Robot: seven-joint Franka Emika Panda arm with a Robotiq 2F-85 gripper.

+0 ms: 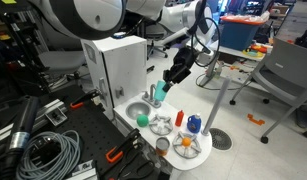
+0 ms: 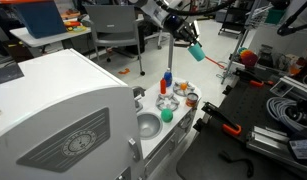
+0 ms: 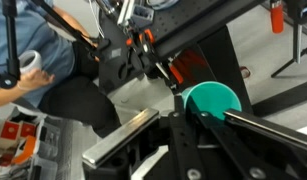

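A teal cup is held up in the air by my gripper, which is shut on it. In exterior view 2 the cup hangs tilted below the gripper, high above the counter's far end. The wrist view has the cup's round opening between the dark fingers; how deep they grip it is hard to see.
Below are a sink, a green round item, a red bottle, a blue bottle, an orange ball by a plate, and a can. A dark cart with cables stands in front.
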